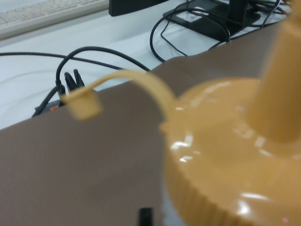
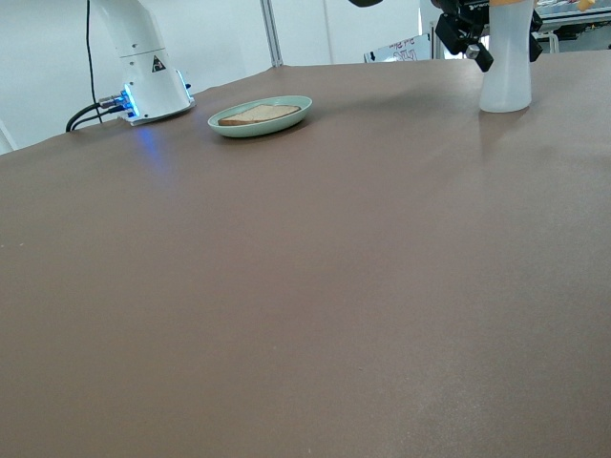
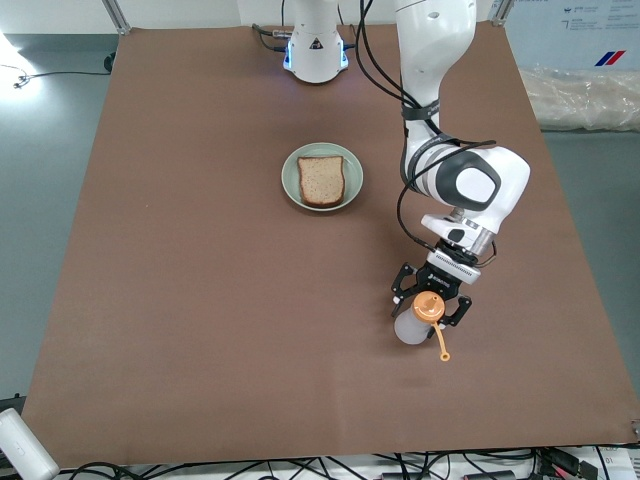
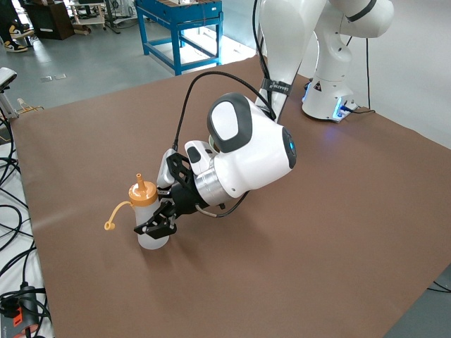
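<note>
A white squeeze bottle [image 2: 506, 67] with an orange cap [image 3: 430, 305] and hanging tethered tip stands near the right of the table; in the wrist view the cap [image 1: 221, 160] fills the right side. My black gripper [image 4: 151, 218] is low around the bottle; whether its fingers grip it I cannot tell. A slice of bread [image 3: 321, 180] lies on a pale green plate [image 3: 354, 195], behind and left of the bottle in the left camera view.
The brown table [image 3: 220, 300] is mostly clear. My own white arm base [image 3: 313, 55] stands at the back. Cables [image 3: 110, 468] and equipment line the near edge beyond the table.
</note>
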